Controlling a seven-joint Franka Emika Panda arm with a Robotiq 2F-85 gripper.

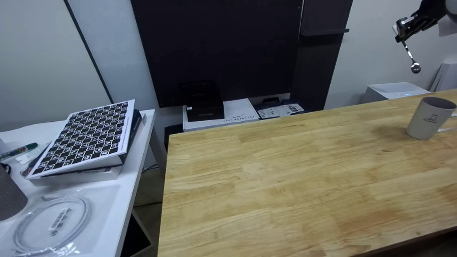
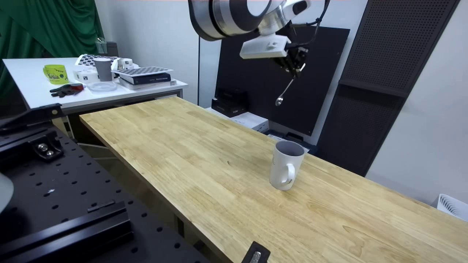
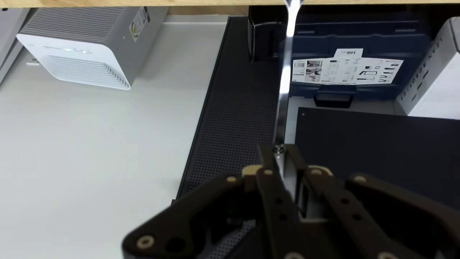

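High above the wooden table, my gripper is shut on a metal spoon (image 3: 283,88), whose shaft runs up out of the wrist view. In exterior view 1 the spoon's round bowl (image 1: 415,67) hangs down below the gripper (image 1: 401,34), and its pale handle end pokes out on the other side. Exterior view 2 has the spoon (image 2: 285,92) slanting down to the left, clear of everything. A light grey mug (image 2: 284,171) stands upright on the table, lower than the spoon and apart from it; the inside bottom of the mug is hidden.
The wooden table (image 1: 274,184) is bare apart from the mug. A white side table (image 2: 35,74) at the far end bears books, cups and a patterned board (image 1: 88,137). Behind the table stand a white appliance (image 3: 82,47) and a dark blue case (image 3: 345,39).
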